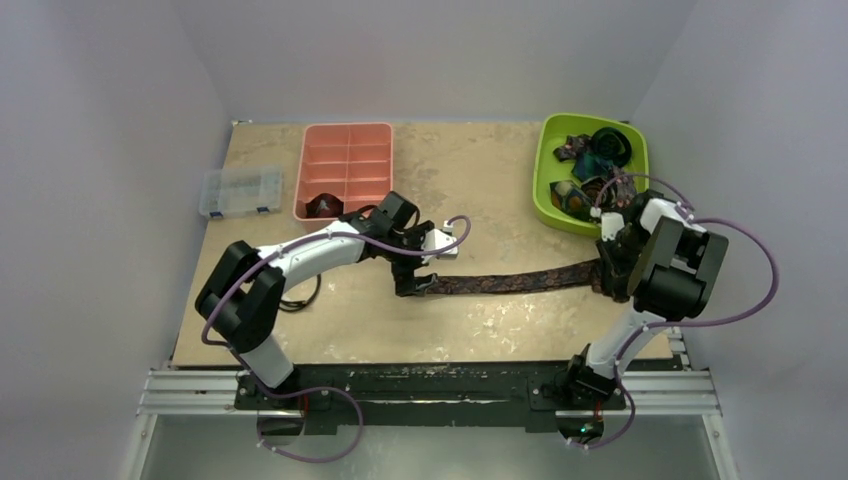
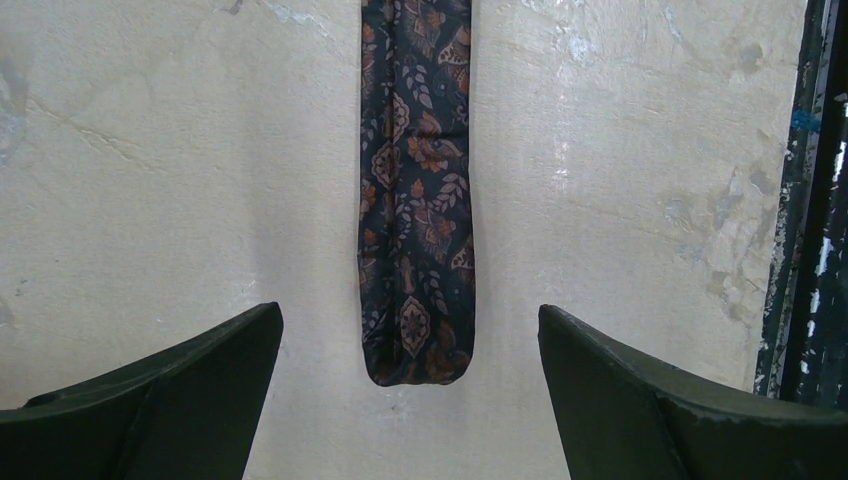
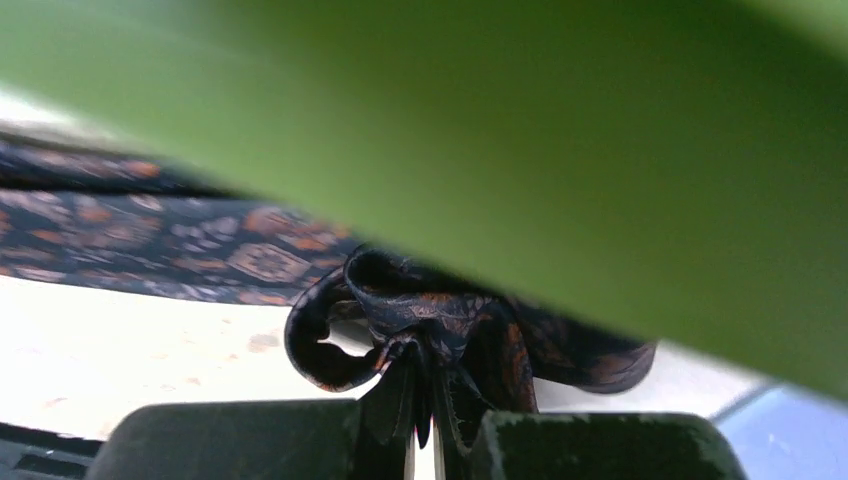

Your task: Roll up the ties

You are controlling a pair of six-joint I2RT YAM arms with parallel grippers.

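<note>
A dark floral tie point(image 1: 510, 284) lies stretched flat across the table, its right part bunched under my right arm. In the left wrist view the tie's blunt end point(image 2: 418, 345) rests on the table between my two spread fingers, and my left gripper is open with nothing gripped. My right gripper is shut, with a thin fold of the tie's gathered cloth point(image 3: 430, 320) pinched between its fingertips. Loops of the fabric stand up around those fingertips. The right gripper's tips are partly hidden in the top view.
A green bowl point(image 1: 542, 190) with several rolled ties is just behind my right gripper; its wall fills much of the right wrist view. A pink divided box point(image 1: 347, 130), a clear case point(image 1: 245, 192) and a black cable point(image 1: 300, 302) are at the left. Front middle table is bare.
</note>
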